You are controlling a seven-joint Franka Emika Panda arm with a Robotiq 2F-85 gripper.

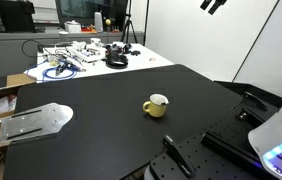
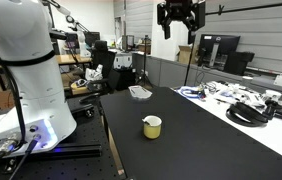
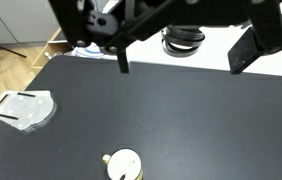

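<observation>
A yellow mug (image 1: 156, 108) stands upright on the black table, right of its middle in exterior view 1. Its handle points left there, and its inside looks pale. From above, the same mug (image 3: 126, 163) shows at the bottom of the wrist view, with a small dark item at its mouth. My gripper (image 2: 179, 35) hangs high above the table, well clear of the mug. Its fingers (image 3: 245, 55) are wide apart, and only tabletop and background appear between them. In exterior view 1 just the fingertips (image 1: 212, 8) enter at the top edge.
A silver metal plate (image 1: 26, 124) lies at the table's left side. At the back, cables (image 1: 59, 70), a dark coiled strap (image 1: 116, 60) and assorted tools crowd a white surface. The middle of the black tabletop (image 1: 101, 105) is bare.
</observation>
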